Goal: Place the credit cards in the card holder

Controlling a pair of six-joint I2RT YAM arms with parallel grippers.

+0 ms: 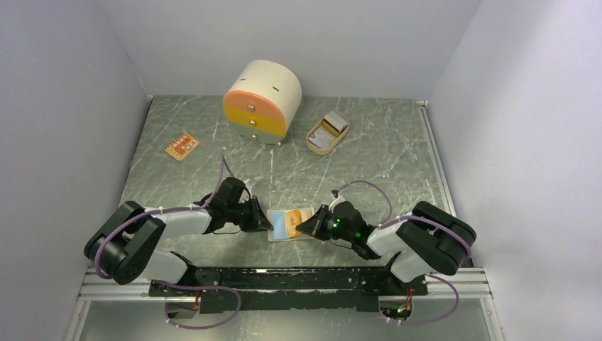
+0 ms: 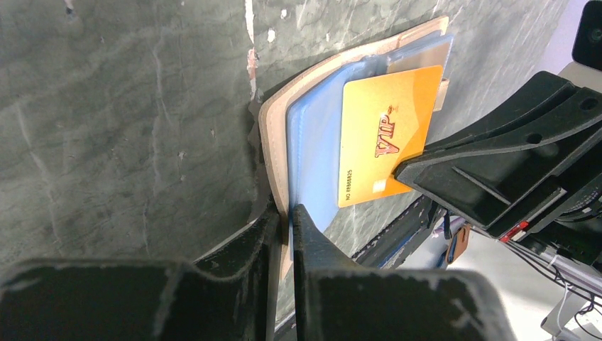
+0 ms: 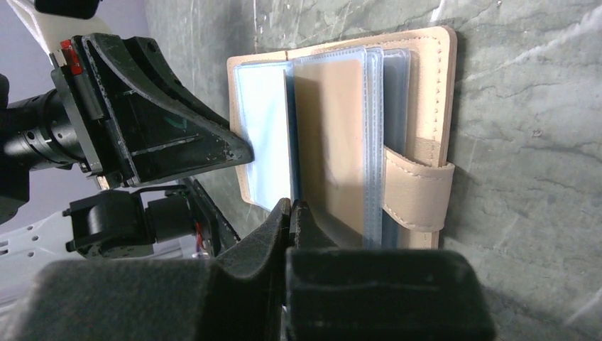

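Note:
The beige card holder (image 1: 277, 239) lies open on the table between both arms, with clear sleeves over a light blue page (image 2: 312, 135). My left gripper is shut on the holder's left edge. A yellow VIP card (image 2: 365, 106) stands over the blue page, seen edge-on from the right wrist. My right gripper is shut at the card's near edge, and the card's thin edge runs in between its fingertips. How far the card sits inside a sleeve cannot be told.
An oval tray (image 1: 311, 143) with cards stands at the back right. Behind the left arm are a rounded drawer box (image 1: 273, 82) and a flat orange card (image 1: 182, 146). The table's right side is otherwise clear; the holder's strap (image 3: 419, 192) lies on its right part.

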